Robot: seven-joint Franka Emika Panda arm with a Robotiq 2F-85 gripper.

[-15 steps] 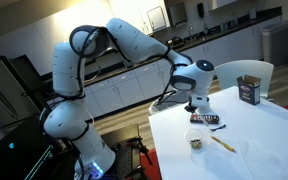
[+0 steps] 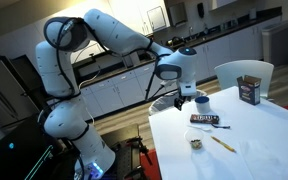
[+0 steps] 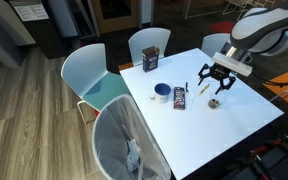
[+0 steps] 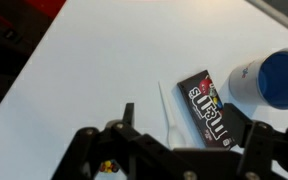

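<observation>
My gripper is open, its fingers spread and nothing held between them. Above the white table it hangs, near the table's left side in exterior view 1 (image 2: 181, 101). A dark M&M's box (image 4: 206, 108) lies flat on the table ahead of the fingers in the wrist view. Beside it stands a blue-and-white mug (image 4: 268, 80), its opening facing up. A white spoon (image 4: 170, 112) lies left of the M&M's box. Low in the wrist view, part of a small container with colourful contents (image 4: 107, 166) shows behind the gripper; exterior view 1 shows this container (image 2: 196, 143) whole.
A tall dark box (image 2: 249, 90) stands at the table's back. A yellow pencil-like item (image 2: 223, 145) lies right of the small container. Chairs (image 3: 104, 75) and a lined bin (image 3: 134, 145) border the table (image 3: 189, 140). Its near part is clear in exterior view 2.
My gripper has moved left and slightly back toward the arm's base in exterior view 1, uncovering the mug. Objects on the table appear unmoved.
</observation>
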